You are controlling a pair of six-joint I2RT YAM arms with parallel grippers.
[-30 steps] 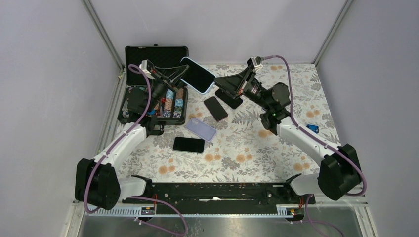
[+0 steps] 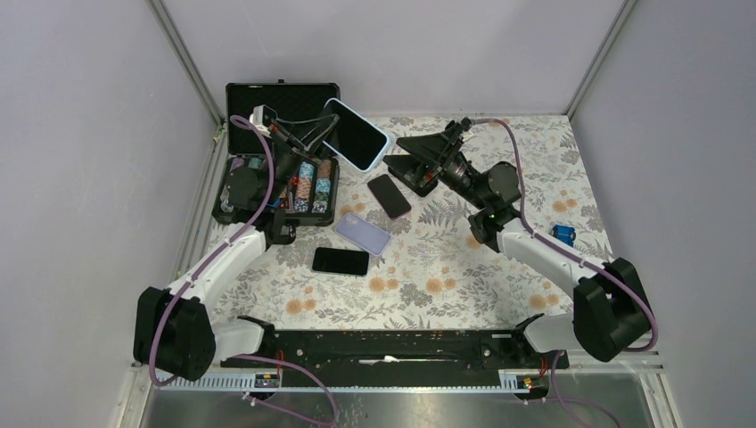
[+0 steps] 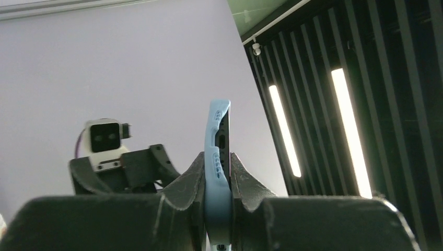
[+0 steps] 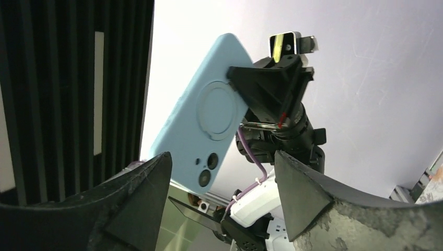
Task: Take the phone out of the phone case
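Note:
A phone in a light blue case [image 2: 357, 135] is held up at its upper-left end by my left gripper [image 2: 319, 129], shut on it. In the left wrist view its narrow blue edge [image 3: 217, 204] stands between the fingers. The right wrist view shows the case's back [image 4: 190, 146] with a ring and camera openings, the left fingers at its upper end. My right gripper [image 2: 397, 152] is open just to the right of the phone's lower-right end, apart from it, with nothing between its fingers.
On the table below lie a dark phone [image 2: 388, 196], a lilac case [image 2: 363, 234] and a black phone [image 2: 341, 261], with another dark item partly under the right gripper. An open case of chips [image 2: 322, 183] is at back left. The table's right part is mostly clear.
My right gripper has drawn back slightly from the phone's end and its fingers appear more spread. The phone in my left gripper has moved very little.

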